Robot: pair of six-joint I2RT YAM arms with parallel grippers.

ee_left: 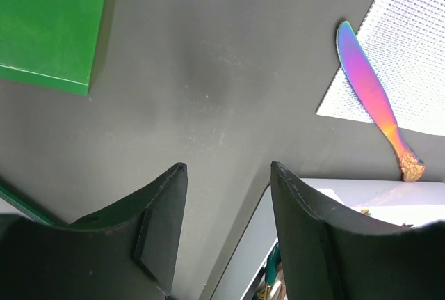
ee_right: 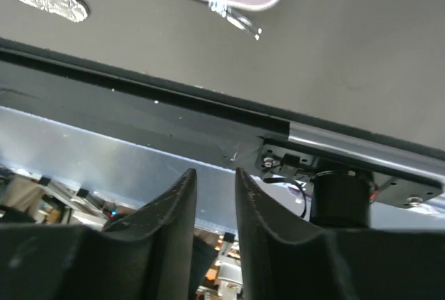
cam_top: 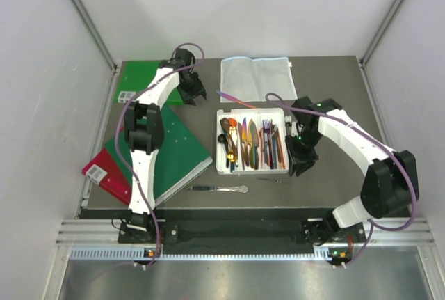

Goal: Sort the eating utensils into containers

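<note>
A white divided tray (cam_top: 252,172) full of spoons, knives and forks stands mid-table. Just behind its back edge lies a rainbow-coloured knife (ee_left: 379,101), its blade over the white mesh sheet. A silver-handled knife (cam_top: 219,188) rests on the table in front of the tray. Partly hidden by the tray's rim in the right wrist view is a small silver utensil (ee_right: 236,18). My left gripper hangs open, empty, behind and left of the tray. Beside the tray's front right corner, my right gripper (cam_top: 297,170) has its fingertips a little apart and nothing between them.
Green and red binders (cam_top: 182,147) cover the left side. A green box (cam_top: 139,77) lies at the back left and the mesh sheet (cam_top: 257,77) at the back. Bare table shows on the right. The table's front edge (ee_right: 139,81) crosses the right wrist view.
</note>
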